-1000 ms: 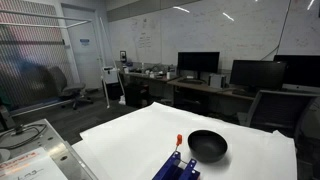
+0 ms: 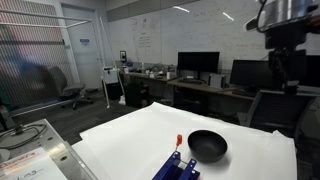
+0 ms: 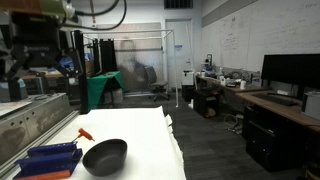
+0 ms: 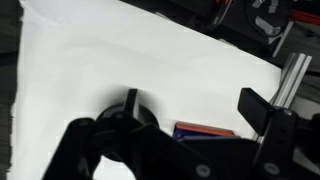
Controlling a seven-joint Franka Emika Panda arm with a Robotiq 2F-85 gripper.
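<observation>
A round black bowl (image 2: 207, 146) stands on a white sheet (image 2: 135, 135) over the table. Close beside it is a blue rack-like holder (image 2: 176, 168), with a small orange-red piece (image 2: 179, 139) sticking up near it. My gripper is open, its fingers spread wide and nothing between them. In the wrist view the bowl (image 4: 110, 108) is blurred and partly covered by one finger. The blue holder (image 4: 183, 133), with an orange-red strip on it, shows at the lower middle, partly hidden by the gripper. High above the table, the arm fills the upper left of exterior view 2.
Desks with monitors (image 2: 198, 62) and an office chair (image 2: 278, 112) stand behind the table. A metal-topped surface (image 2: 45, 155) borders the sheet at the left. Much of the white sheet is bare.
Bowl, holder and orange-red piece have stayed in place.
</observation>
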